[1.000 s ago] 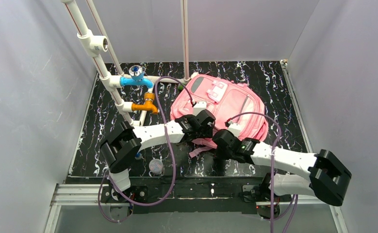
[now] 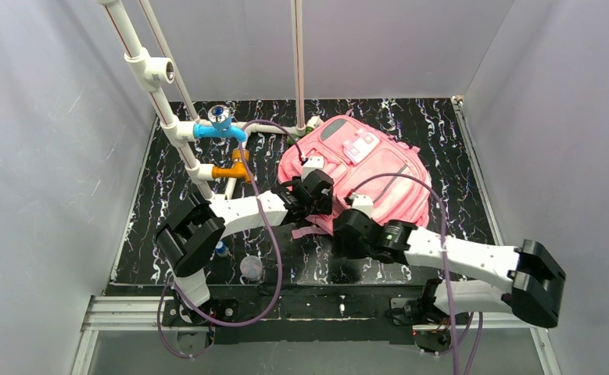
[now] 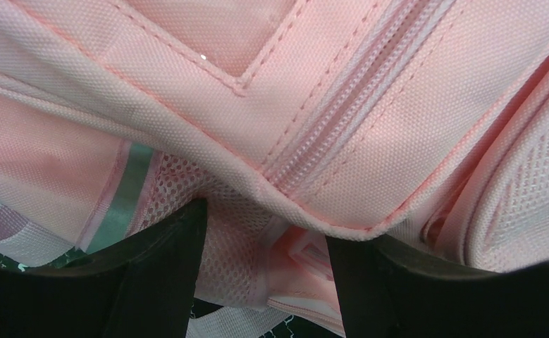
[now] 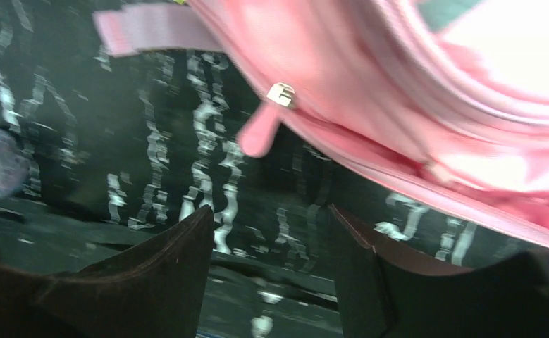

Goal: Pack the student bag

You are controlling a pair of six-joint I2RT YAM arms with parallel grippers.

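Note:
The pink backpack lies on the black marbled surface. My left gripper is at its front-left part, fingers apart over a mesh pocket, below a zipped flap; whether fabric is between the tips is unclear. My right gripper stands open just off the bag's lower edge, over bare surface, with a zipper pull ahead of it.
A pipe frame with a blue tap and an orange tap stands at the left. A clear round container and a small blue-capped item lie near the front left.
My left gripper has moved slightly back and left. My right gripper is a little further left compared with about a second ago. The bag has shifted slightly.

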